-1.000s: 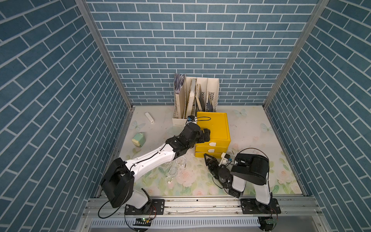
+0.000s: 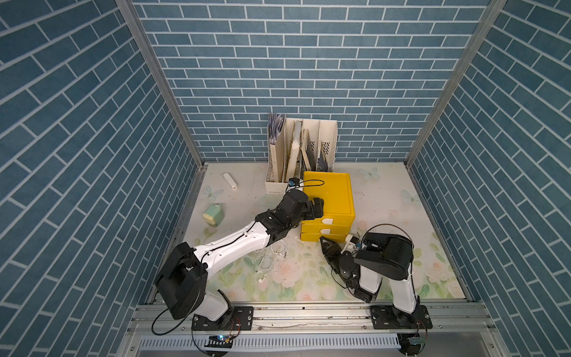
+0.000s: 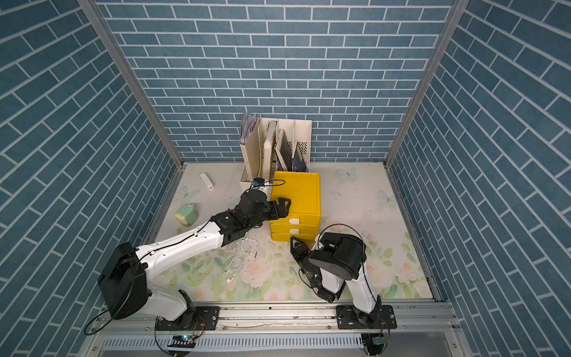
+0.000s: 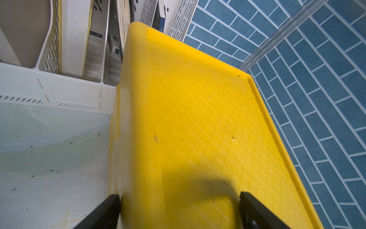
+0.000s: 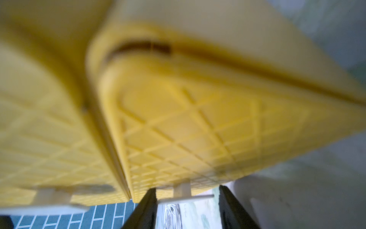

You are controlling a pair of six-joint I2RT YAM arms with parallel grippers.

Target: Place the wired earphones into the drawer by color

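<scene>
The yellow drawer unit (image 2: 333,193) has white handles, such as the upper handle (image 2: 327,221) in the top left view. My left gripper stands open over its left upper edge, one of its fingers (image 4: 108,211) beside the side wall and the other over the top panel. Low at the front, my right gripper is part open, its fingers on either side of a white drawer handle (image 5: 183,189); firm contact cannot be seen. White wired earphones (image 2: 267,261) lie coiled on the table left of the unit, partly behind the left arm in the top views.
Behind the unit stands a white file rack (image 2: 275,186) holding folders. A green-and-cream block (image 2: 213,214) and a small white bar (image 2: 230,181) lie at the left. Table space right of the unit is free.
My right gripper has shifted slightly to the right along the front of the drawer unit. The left arm, the unit and the earphones look unmoved.
</scene>
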